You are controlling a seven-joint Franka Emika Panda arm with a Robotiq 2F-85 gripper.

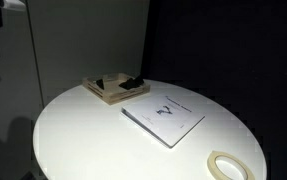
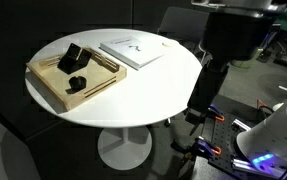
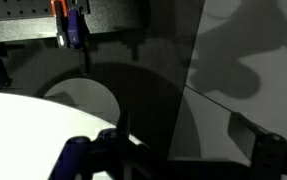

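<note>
My gripper stands open in the wrist view, its two dark fingers wide apart with nothing between them. It is off the table's edge, above the dark floor. A white round table (image 1: 78, 140) carries a shallow wooden box (image 2: 112, 76) with two black objects in it, one larger and angular (image 2: 75, 58), one small and rounded (image 2: 77, 84). Beside the box lies a flat white binder or booklet (image 1: 165, 115) with a dark printed figure on its cover. A beige ring, like a tape roll (image 1: 216, 158), rests near the table's edge.
The robot's mount (image 2: 228, 150), with cables around it, stands beside the table. A single pedestal (image 2: 124, 142) supports the tabletop. Much of the table's near part in exterior view 1 is bare.
</note>
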